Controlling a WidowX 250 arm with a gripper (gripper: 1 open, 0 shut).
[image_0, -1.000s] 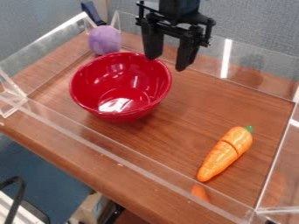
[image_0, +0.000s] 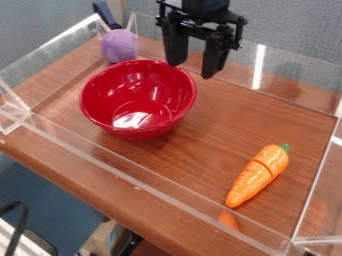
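Observation:
At the top centre of the camera view my black gripper (image_0: 195, 58) hangs open over the back of the wooden tray, its two fingers apart with nothing seen between them. Below it and to the left is a red bowl (image_0: 138, 100), empty. A purple toy (image_0: 119, 45), eggplant-like, lies behind the bowl at the back left. An orange toy carrot (image_0: 257, 176) with a small green top lies at the front right.
Clear low walls (image_0: 287, 92) border the wooden surface (image_0: 241, 125). The middle and back right of the surface are bare. A black cable and a cardboard item sit below the front left edge.
My gripper has risen very slightly since a second ago. The bowl, purple toy and carrot are unmoved.

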